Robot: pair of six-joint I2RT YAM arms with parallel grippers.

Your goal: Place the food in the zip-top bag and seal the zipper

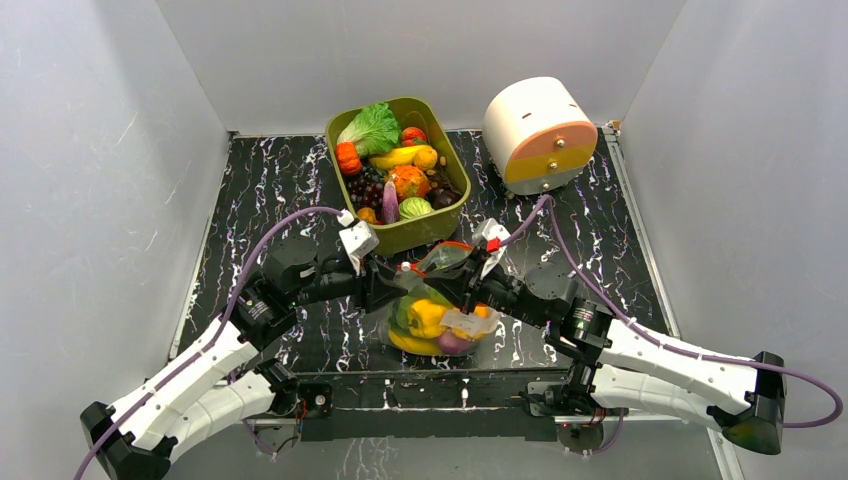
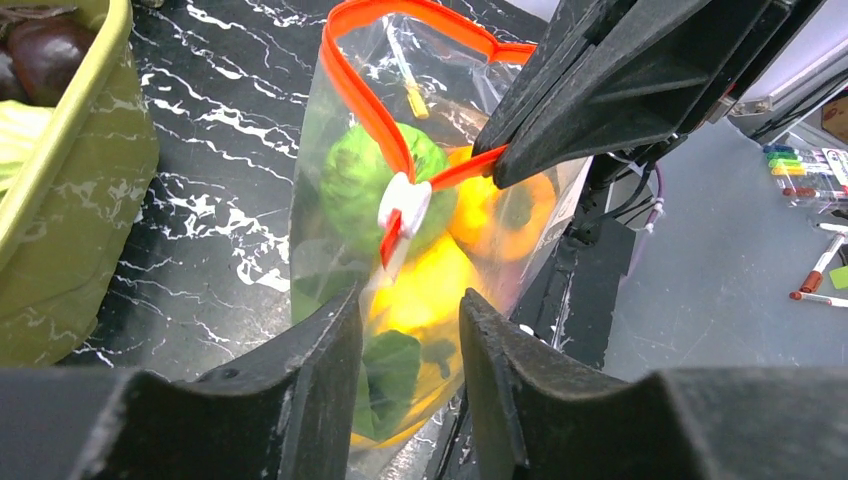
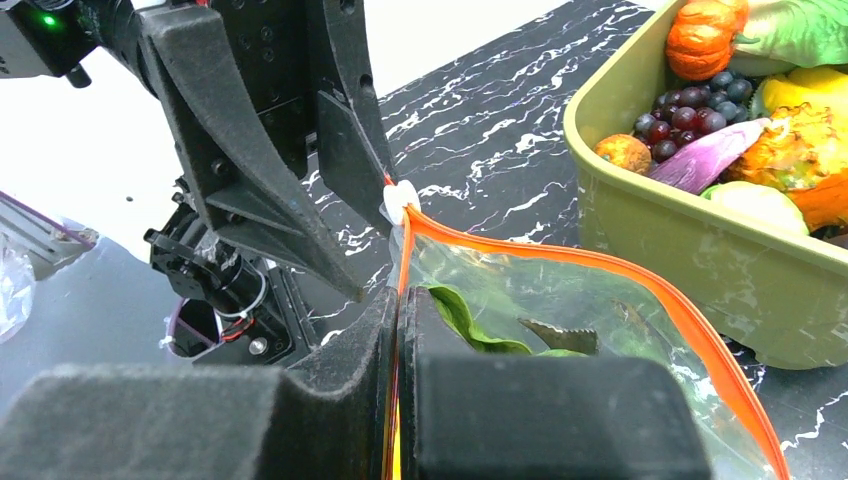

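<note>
The clear zip bag with orange rim, holding peppers, greens and other produce, stands upright at the front centre. My right gripper is shut on the rim beside the white zipper slider, as both wrist views show. My left gripper is part open just short of the slider, its fingertips below it in the left wrist view, with the bag's upper part between them, not yet gripped. In the right wrist view the slider sits at the rim's corner, near the left gripper's fingers.
An olive bin full of produce stands behind the bag. A white drum-shaped box is at the back right. The black marble surface is free at either side.
</note>
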